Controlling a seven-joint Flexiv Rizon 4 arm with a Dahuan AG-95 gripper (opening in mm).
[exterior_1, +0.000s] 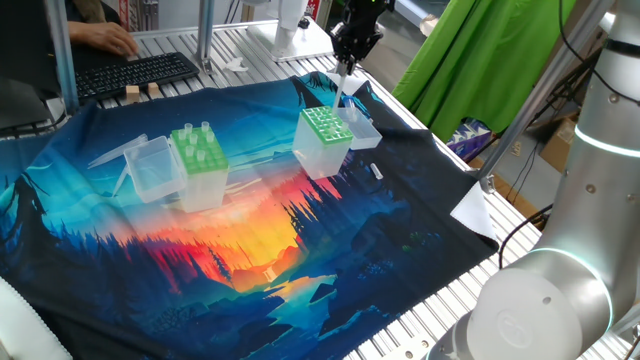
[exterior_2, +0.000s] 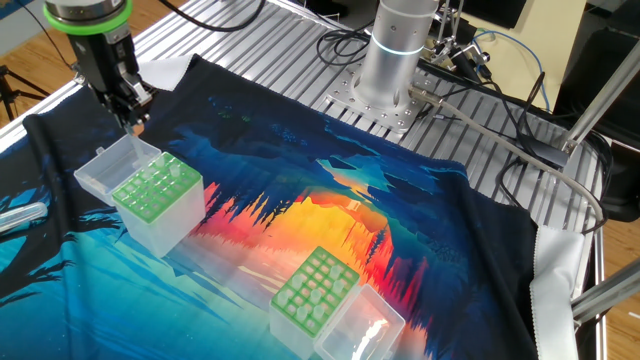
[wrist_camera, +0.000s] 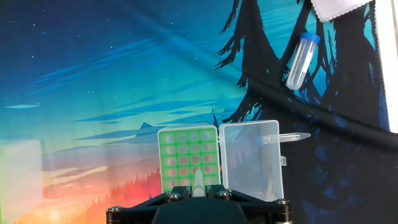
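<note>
My gripper (exterior_1: 345, 66) is shut on a slim translucent pipette tip (exterior_1: 340, 88), which points down near the back edge of a tip box (exterior_1: 322, 160) with a green rack (exterior_1: 326, 124). In the wrist view the pale pipette tip (wrist_camera: 198, 182) shows between the fingers, over the lower part of the green rack (wrist_camera: 182, 149); whether it touches the rack cannot be told. This box's clear lid (wrist_camera: 249, 155) lies open beside it. A second tip box (exterior_2: 300, 325) has several tips standing up from its green rack (exterior_1: 200, 145), its clear lid (exterior_1: 156, 164) open too.
A loose tip (wrist_camera: 295, 137) pokes out by the lid near my gripper. Farther off lies a blue-capped tube (wrist_camera: 303, 62). More loose clear pieces (exterior_1: 116, 151) rest beside the second box. The printed cloth (exterior_1: 290, 260) is wrinkled, with free room at its front.
</note>
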